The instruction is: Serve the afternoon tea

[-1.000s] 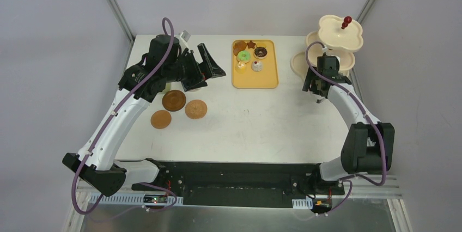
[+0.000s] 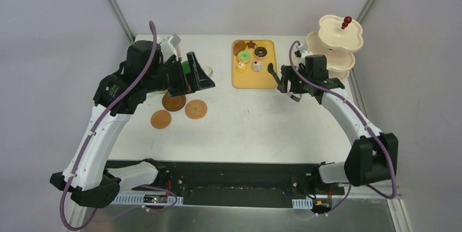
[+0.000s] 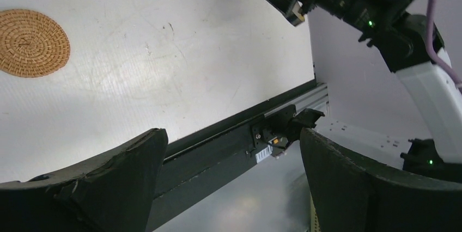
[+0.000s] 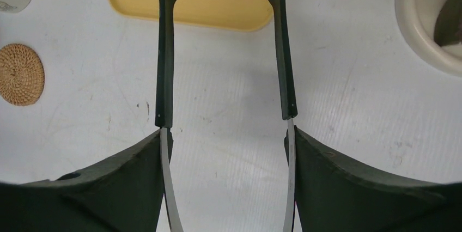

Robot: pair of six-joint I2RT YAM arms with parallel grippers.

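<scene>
A yellow tray (image 2: 254, 83) stands at the back centre with several treats on its far part, among them a green donut (image 2: 243, 56), a chocolate donut (image 2: 260, 53) and a white pastry (image 2: 256, 66). My right gripper (image 2: 287, 83) is part open on a pair of tongs (image 4: 165, 74), whose dark arms are spread with nothing between them. They hang by the tray's near right corner. A cream tiered stand (image 2: 332, 35) with a red knob rises at the back right. On the left, my open, empty left gripper (image 2: 197, 81) hangs over partly hidden green and clear items.
Two woven coasters (image 2: 196, 109) and a darker brown round disc (image 2: 174, 102) lie on the left of the white table. Its front middle is clear. The stand is close on the right arm's right.
The right gripper has swung left from beside the stand to the tray's corner, and the tongs have come into view. The left arm has drifted left and slightly forward.
</scene>
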